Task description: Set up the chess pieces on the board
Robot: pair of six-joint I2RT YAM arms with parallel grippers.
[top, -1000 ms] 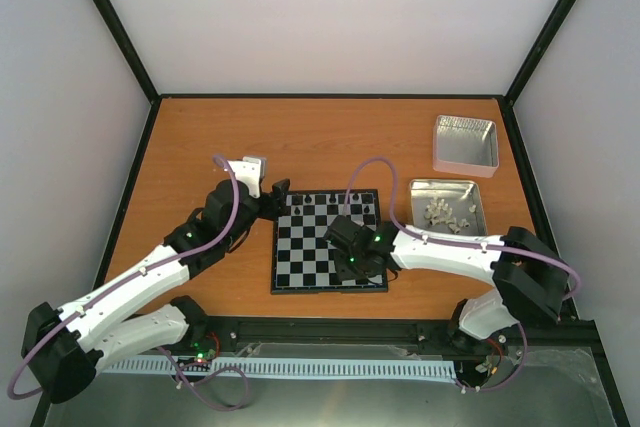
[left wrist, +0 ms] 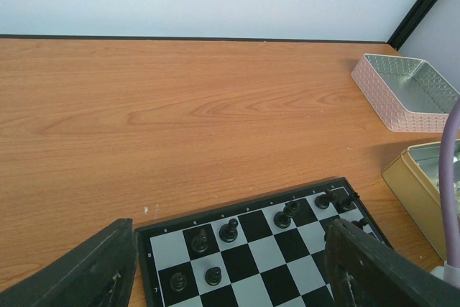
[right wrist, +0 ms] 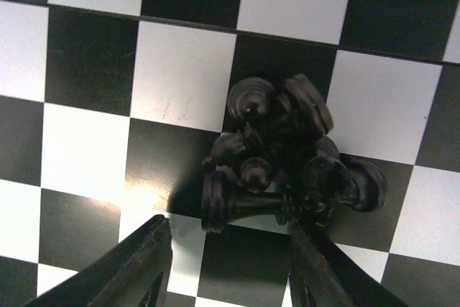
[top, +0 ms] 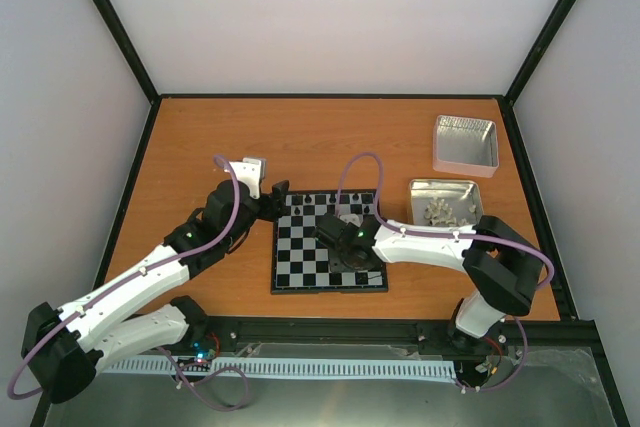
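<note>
The chessboard (top: pixel 296 267) lies mid-table, several black pieces standing along its far rows, such as a pawn (left wrist: pixel 213 275). My left gripper hangs open at the board's upper left, nothing between its fingers. A heap of black pieces (right wrist: pixel 295 149) lies on the board in the right wrist view; my right gripper is open just short of it, with a lying piece (right wrist: pixel 244 205) beyond its fingertips. In the top view the right arm hides much of the board.
A metal tray (top: pixel 446 187) of white pieces sits right of the board, with an empty pink basket (top: pixel 466 157) behind it. The table (top: pixel 200 127) is clear at the back and left.
My right arm has moved slightly left over the board. The left arm looks unchanged.
</note>
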